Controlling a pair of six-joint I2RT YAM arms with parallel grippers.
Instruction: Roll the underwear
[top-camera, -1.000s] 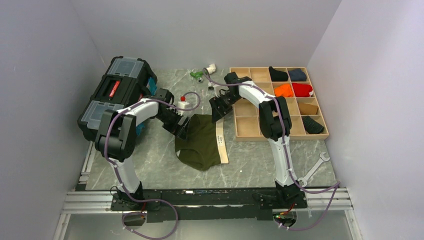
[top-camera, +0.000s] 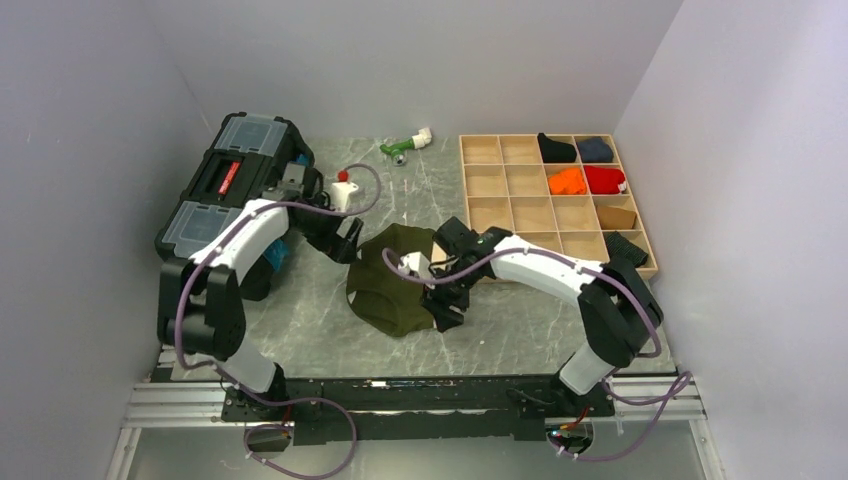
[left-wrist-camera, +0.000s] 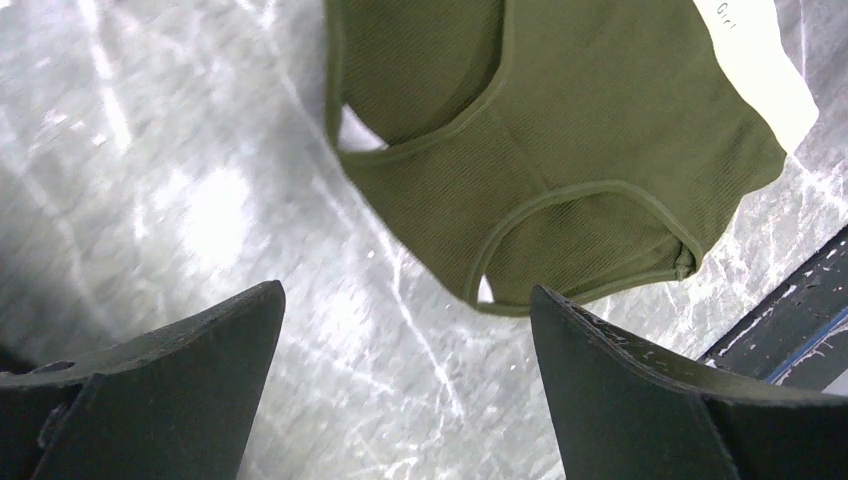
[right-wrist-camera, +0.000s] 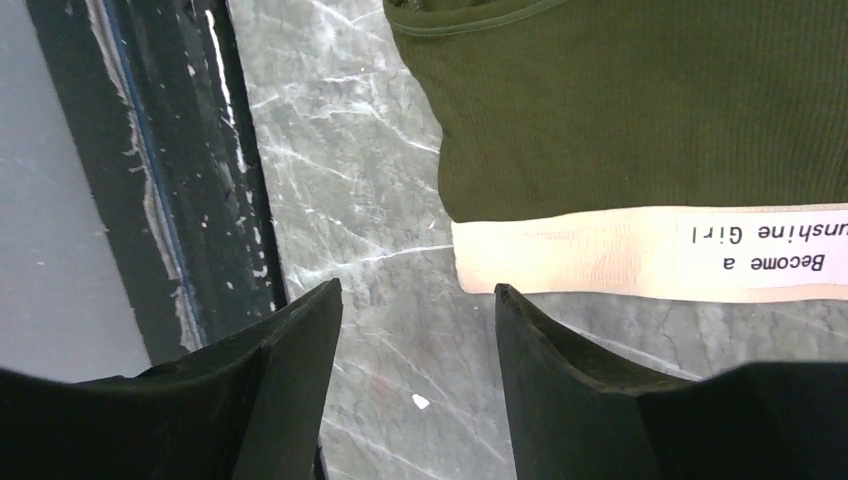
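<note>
The dark green underwear (top-camera: 395, 285) lies spread flat on the marbled table, its cream waistband on the right side. Lettering shows on the waistband (right-wrist-camera: 580, 250) in the right wrist view. My left gripper is open past the garment's left edge, only bare table between its fingers. By the waistband's front corner, my right gripper is part open, its fingertips close to the band but with no cloth between them. From above, the right arm hides most of the waistband. In the left wrist view the underwear (left-wrist-camera: 600, 110) shows its two leg openings.
A wooden compartment box (top-camera: 487, 180) with several rolled cloths stands at the back right. A black toolbox (top-camera: 215, 190) sits at the left, close to my left arm. A green-and-white object (top-camera: 405, 142) is at the back. The table's front is clear except for a wrench at the right.
My right arm has swung from the waistband's far end to its front end. The left gripper has lifted back and left off the garment. The underwear straightened slightly earlier.
</note>
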